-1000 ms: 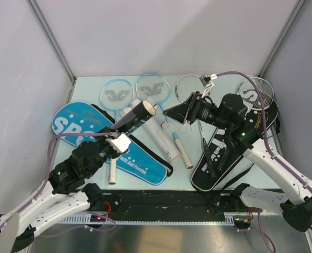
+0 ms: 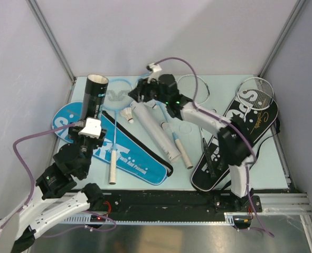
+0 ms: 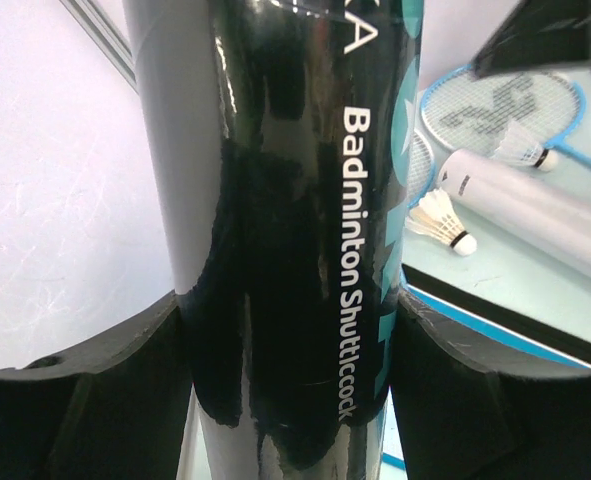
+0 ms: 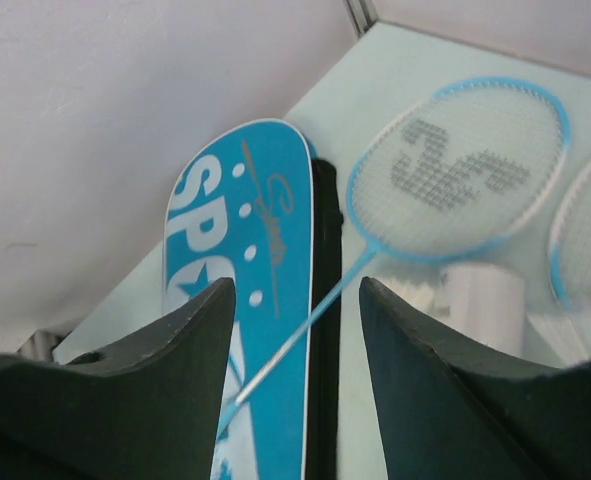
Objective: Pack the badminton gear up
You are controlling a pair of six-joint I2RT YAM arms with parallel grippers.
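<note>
My left gripper is shut on a dark shuttlecock tube, held upright at the left of the top view. My right gripper is in motion above the blue rackets, with fingers apart and nothing between them in its wrist view. Below lie a blue racket bag, a black racket bag, blue rackets, loose shuttlecocks, and a white tube lying diagonally.
White rackets lie at the right, one on the black bag. Side and back walls enclose the table.
My left gripper has moved left and the tube in it has swung from tilted to upright. My right gripper has moved left toward the back, above the rackets.
</note>
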